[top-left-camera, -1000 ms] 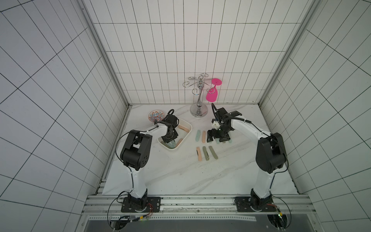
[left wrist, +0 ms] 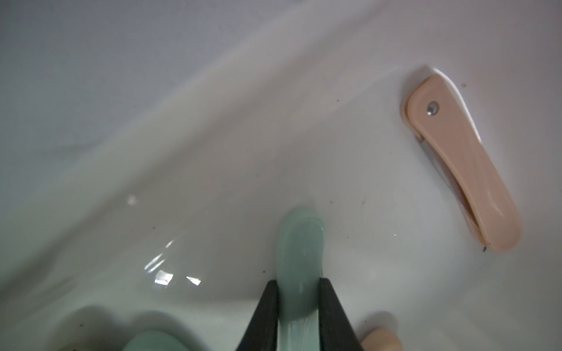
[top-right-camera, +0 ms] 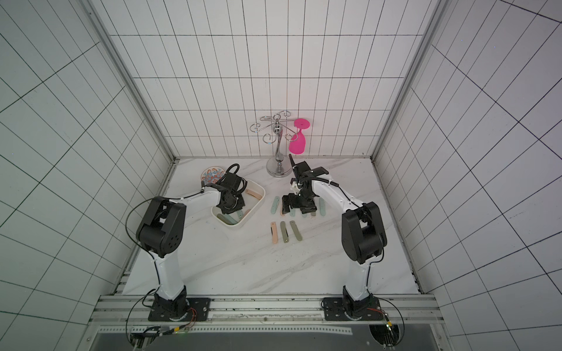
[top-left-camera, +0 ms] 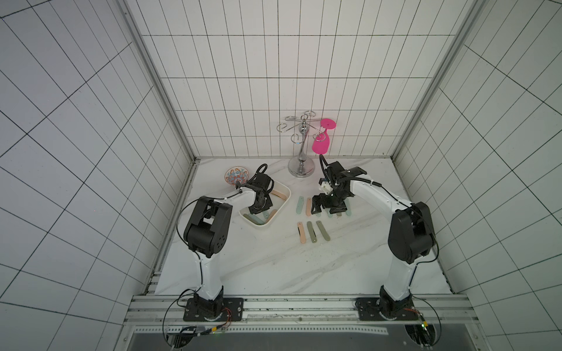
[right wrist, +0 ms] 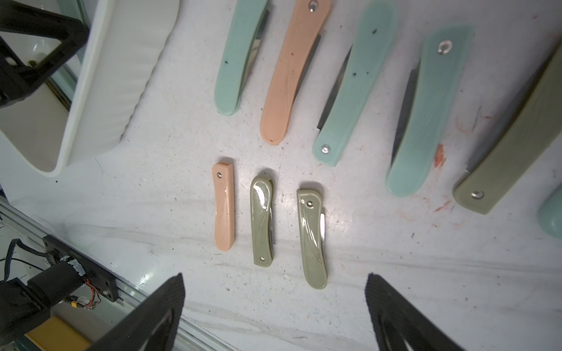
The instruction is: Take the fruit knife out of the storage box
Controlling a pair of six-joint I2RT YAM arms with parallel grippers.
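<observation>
The white storage box (top-left-camera: 281, 204) holds several folding fruit knives. Inside it, my left gripper has its fingertips on either side of a mint knife (left wrist: 299, 239), touching or nearly touching it; whether it grips firmly is unclear. A peach knife (left wrist: 459, 163) lies near the box's side in the left wrist view. My right gripper stands open above the table, with nothing between its fingers, right of the box.
Several knives lie in two rows on the table (top-right-camera: 251, 263) right of the box. Behind stand a silver stand (top-left-camera: 301, 166) with a pink glass (top-left-camera: 321, 142) and a patterned round item (top-left-camera: 236, 174). The front of the table is clear.
My left gripper has shifted slightly right and toward the back within the box. My right gripper has moved slightly left.
</observation>
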